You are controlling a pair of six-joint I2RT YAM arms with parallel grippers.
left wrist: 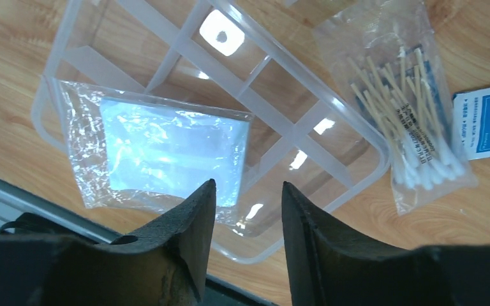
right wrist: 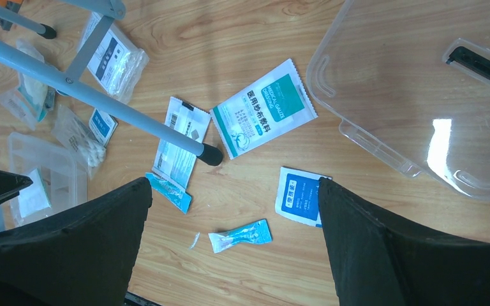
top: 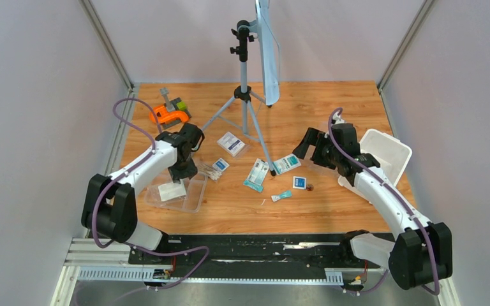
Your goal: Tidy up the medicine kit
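Observation:
A white packet in a clear sleeve (left wrist: 172,150) rests in the clear divided box (left wrist: 351,99), slanted, one end over its rim. My left gripper hovers above the box beside the packet's end, its fingers apart with nothing between them. Beside the box lie the bagged cotton swabs (left wrist: 408,121) and a small blue-white pad packet (left wrist: 488,121). Standing open and empty above the table is my right gripper. Below it lie a green-white gauze packet (right wrist: 265,108), another long packet (right wrist: 180,143), a small teal packet (right wrist: 241,236) and a blue pad packet (right wrist: 301,196).
The tripod (top: 244,95) stands mid-table, one foot near the gauze packets. A white bin (top: 389,153) is at the right, and a clear lid-like tray (right wrist: 402,95) lies near the right gripper. An orange object (top: 169,115) sits at the back left.

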